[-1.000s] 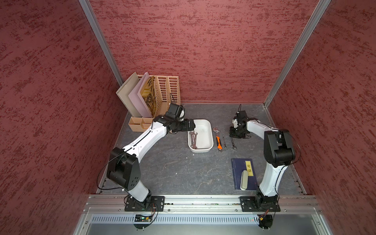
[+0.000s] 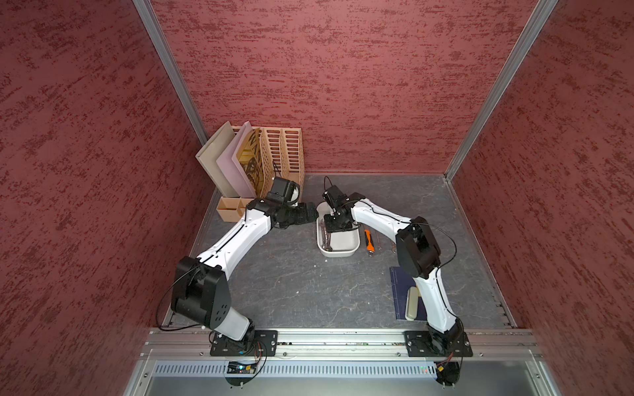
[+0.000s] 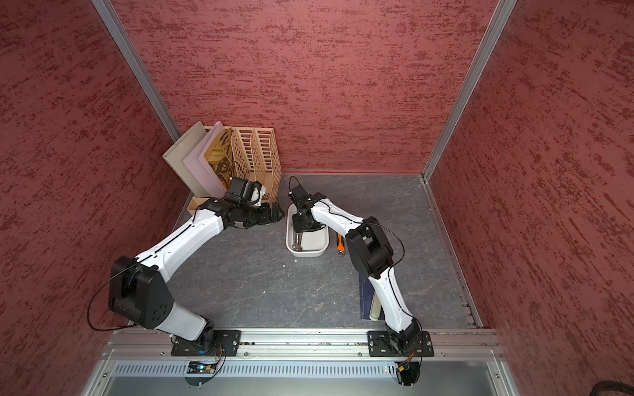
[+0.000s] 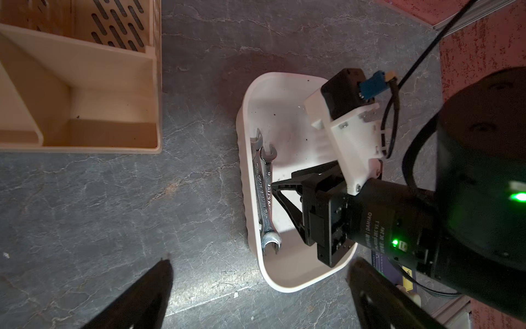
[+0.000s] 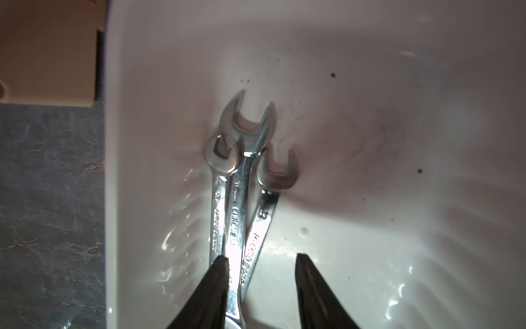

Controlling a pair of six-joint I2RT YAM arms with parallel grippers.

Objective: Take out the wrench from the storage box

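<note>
The white storage box (image 2: 346, 243) holds several silver wrenches along its left side, seen clearly as a bundle of wrenches (image 5: 236, 219) in the right wrist view. My right gripper is inside the box's outline, just over these wrenches, its fingertips parted, one beside the middle wrench, with nothing visibly held. My left gripper hangs left of the box in the top views, open, its blurred fingers wide apart in the left wrist view, nothing between them.
An orange-handled tool (image 2: 369, 241) lies right of the box. A wooden organiser (image 2: 282, 151) with boards and a compartment stands at back left. A blue book (image 2: 400, 290) with a pale case lies at front right. The front middle is clear.
My right gripper has moved left from the loose wrenches on the table to over the box. My left arm has drawn slightly back to the left.
</note>
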